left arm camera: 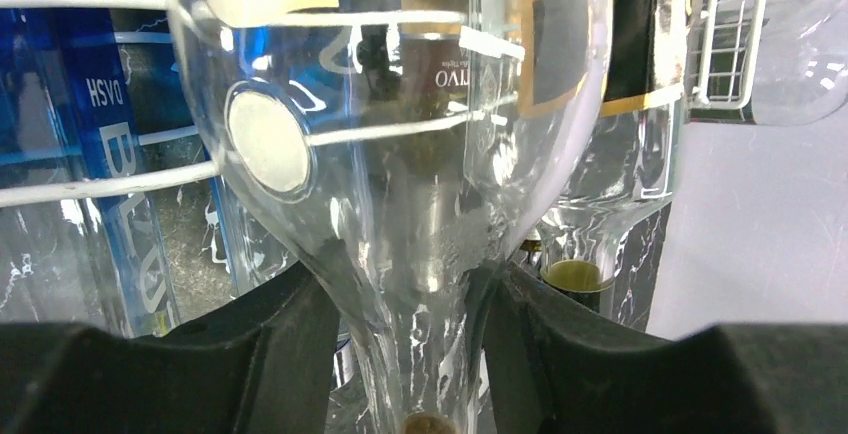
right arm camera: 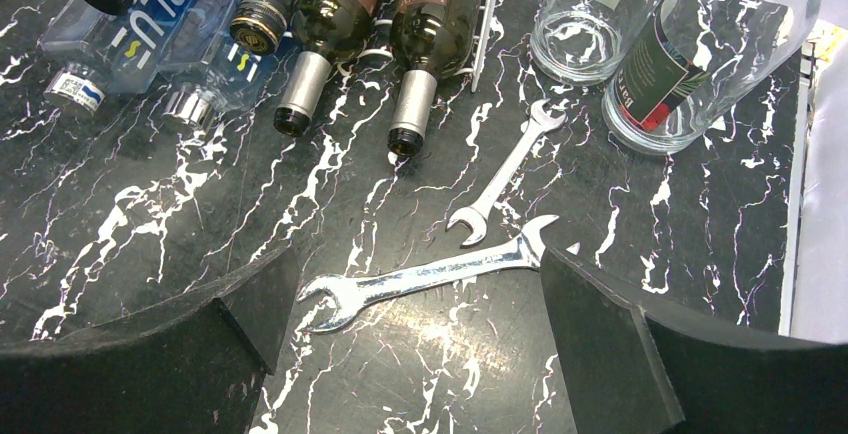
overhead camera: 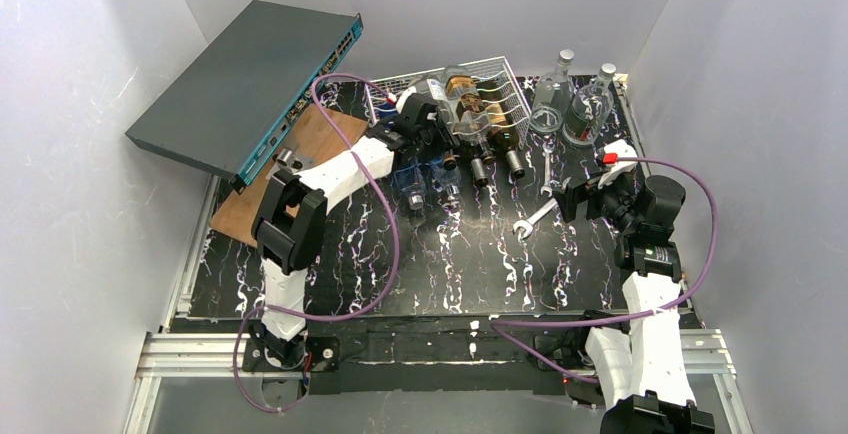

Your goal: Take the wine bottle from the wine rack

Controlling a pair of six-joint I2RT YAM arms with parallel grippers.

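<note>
The white wire wine rack (overhead camera: 500,69) at the back holds several bottles lying down. My left gripper (overhead camera: 440,134) is over its front. In the left wrist view a clear glass bottle (left arm camera: 390,184) lies with its neck between the fingers; whether they press on it I cannot tell. Dark wine bottles (right arm camera: 435,24) and blue-labelled clear bottles (right arm camera: 140,44) lie in or under the rack, necks toward the front. My right gripper stands open at the right, above the wrenches, with nothing held.
Two upright glass bottles (overhead camera: 585,114) stand right of the rack. Two wrenches (right arm camera: 430,274) lie on the marble top. A dark metal case (overhead camera: 240,84) and wooden board (overhead camera: 245,214) occupy the left. The front middle is clear.
</note>
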